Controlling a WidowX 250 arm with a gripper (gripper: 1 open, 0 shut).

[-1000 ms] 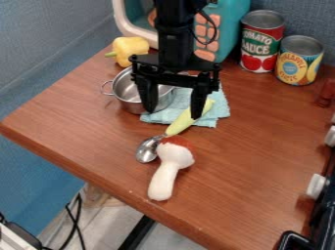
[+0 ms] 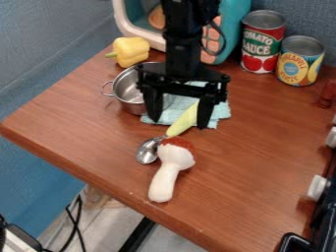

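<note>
My black gripper (image 2: 180,110) hangs open over a folded light-blue cloth (image 2: 215,118), its two fingers pointing down on either side of the area by a yellow-handled spoon (image 2: 182,123). The spoon's metal bowl lies toward the front, beside a white toy mushroom with a red top (image 2: 168,175). A small steel pot (image 2: 126,93) stands just left of the gripper, partly hidden by it. I cannot tell whether the fingertips touch anything.
A yellow toy pepper (image 2: 129,47), a teal toy appliance (image 2: 129,15), a tomato sauce can (image 2: 261,44) and another can (image 2: 300,61) stand at the back. A black appliance (image 2: 315,217) edges the right. The wooden table (image 2: 79,133) is clear at left.
My gripper has moved down, lower over the cloth and spoon handle. The objects on the table look unmoved.
</note>
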